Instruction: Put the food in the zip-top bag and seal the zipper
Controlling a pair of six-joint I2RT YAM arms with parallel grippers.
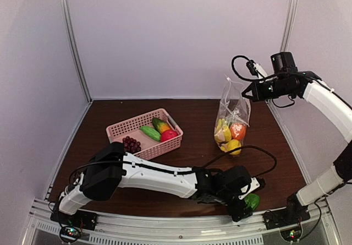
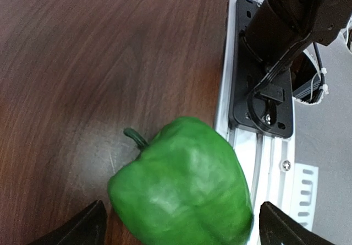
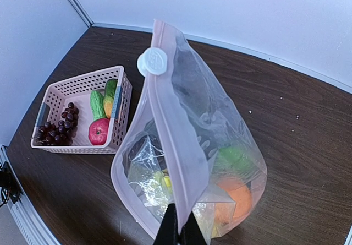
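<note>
The green pepper (image 2: 184,187) lies on the table by its front edge, outside the bag, its stem pointing up and left in the left wrist view. My left gripper (image 1: 242,209) is low beside it; its fingers (image 2: 82,226) stand wide apart on either side of the pepper and do not grip it. At the right, my right gripper is shut on the rim of the clear zip bag (image 1: 234,110) and holds it up. Yellow food (image 1: 223,132) and an orange round item (image 1: 237,130) sit low in the bag, whose mouth gapes.
A pink basket (image 1: 118,129) at the left holds grapes (image 1: 131,144), a cucumber (image 1: 150,133), another long vegetable and a red round item (image 1: 169,135). The basket and the bag stand on the table behind the left arm. The metal rail (image 2: 258,162) runs close beside the pepper.
</note>
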